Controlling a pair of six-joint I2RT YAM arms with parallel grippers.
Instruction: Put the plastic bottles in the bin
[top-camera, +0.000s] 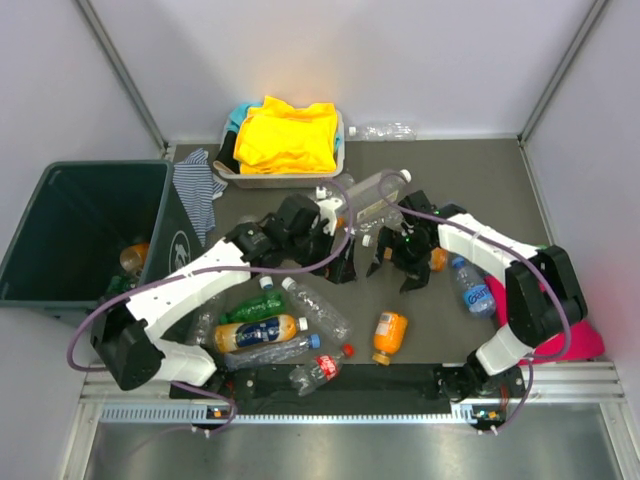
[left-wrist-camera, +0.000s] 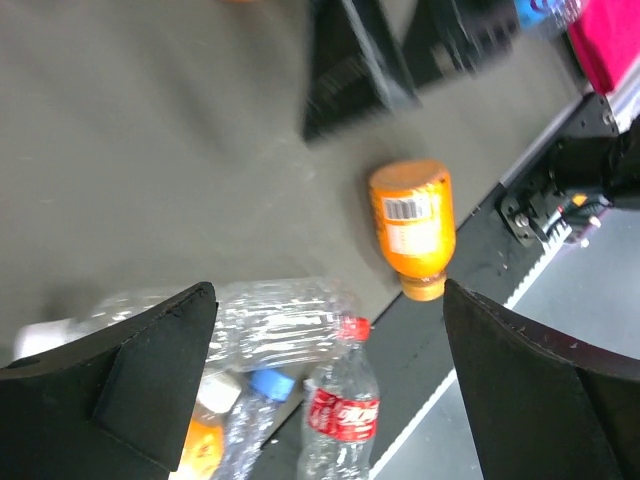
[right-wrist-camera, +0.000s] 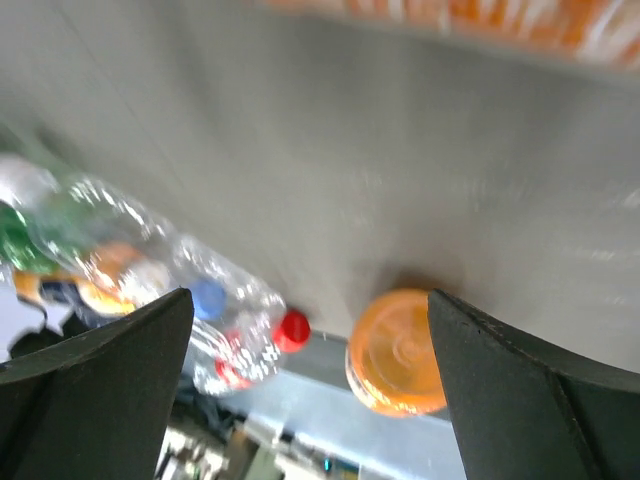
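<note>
An orange bottle lies on the mat at front centre, its cap toward the front edge; in the left wrist view the same orange bottle shows past the right finger. My left gripper is open over the mat's middle, nothing between its fingers. Close beside it, my right gripper is open and empty too. Clear bottles, a green bottle, an orange-filled bottle and a red-labelled bottle lie at front left. A blue-labelled bottle is at right. The dark bin stands at left.
A tray with yellow cloth is at the back, a clear bottle beside it. A striped cloth lies by the bin. The arms cover several bottles mid-mat. Pink cloth lies at right.
</note>
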